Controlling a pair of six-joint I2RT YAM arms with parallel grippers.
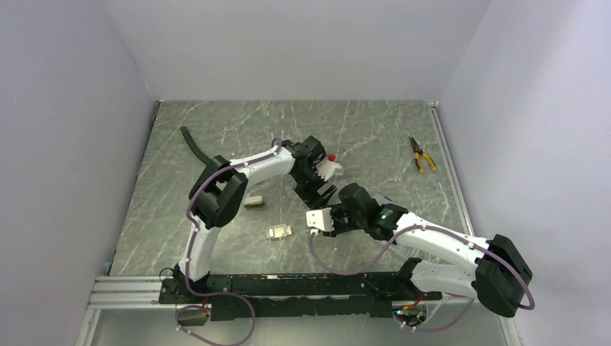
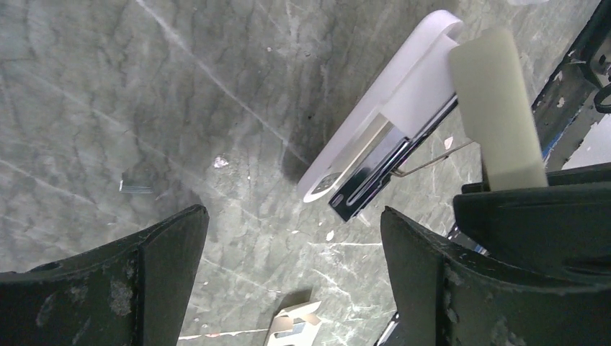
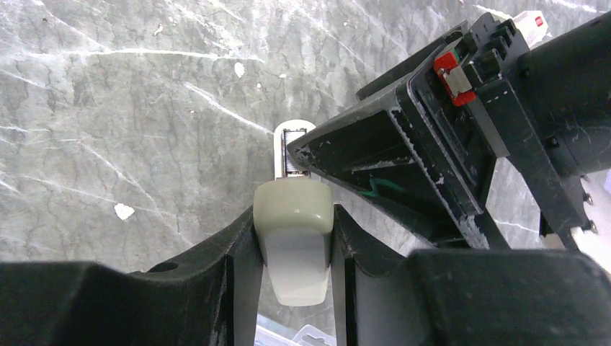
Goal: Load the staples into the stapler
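Note:
The white stapler (image 2: 375, 122) stands with its beige top arm (image 2: 497, 108) raised away from the base; a thin metal rod and a dark magazine piece (image 2: 364, 187) show between them. My right gripper is shut on the stapler's beige and grey upper part (image 3: 294, 216). In the right wrist view, a ridged metallic strip (image 3: 290, 155) lies in the front of the stapler's base. Beside it is the tip of one of my left gripper's black fingers (image 3: 346, 148); whether they touch, I cannot tell. My left gripper is open, nothing visible between its fingers.
A small open box (image 1: 279, 231) lies left of the grippers, with a beige-topped block (image 1: 253, 202) behind it. Yellow-handled pliers (image 1: 421, 154) rest at the far right. Clear plastic (image 3: 310, 337) shows near my right gripper. A dark shiny piece (image 2: 137, 182) lies on the table.

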